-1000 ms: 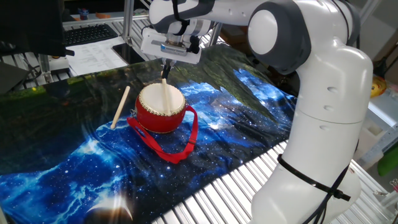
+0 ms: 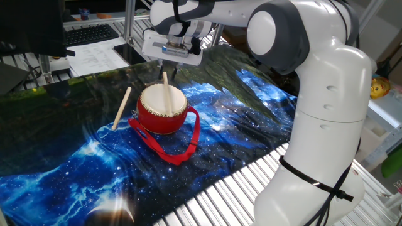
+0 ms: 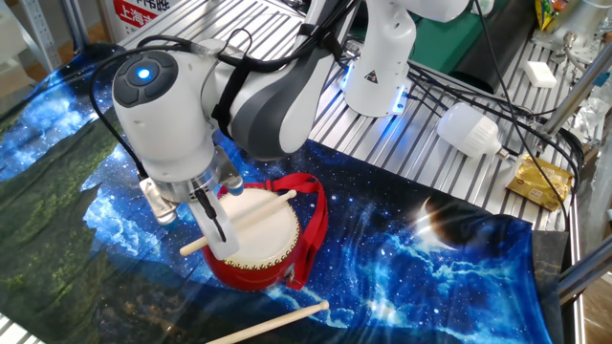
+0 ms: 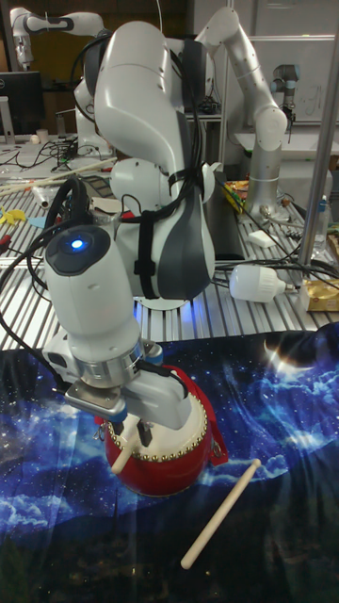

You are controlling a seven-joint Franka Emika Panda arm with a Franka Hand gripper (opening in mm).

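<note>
A red drum [image 2: 152,120] with a pale skin and gold-studded rim stands on the cloth. One wooden drumstick [image 2: 166,91] lies across its skin, its far end sticking out past the rim. Just above that end, my gripper [image 2: 169,68] is open, its dark fingers apart on either side of the stick. The arm covers part of this stick [image 3: 274,204] in exterior view 2. A second drumstick [image 2: 122,108] rests on the cloth beside the drum, clear of the gripper. The drum's red strap [image 2: 179,158] loops over the cloth.
The starry blue cloth [image 2: 69,179] is wrinkled, with free room around the drum. On the slatted metal table lie a white bulb [image 3: 468,130] and a gold packet [image 3: 537,182]. A keyboard [image 2: 92,34] and papers [image 2: 95,58] are beyond the cloth.
My gripper's fingers, closed together at the stick's end about a second ago, have spread apart. The arm has shifted slightly; drum and sticks look unmoved.
</note>
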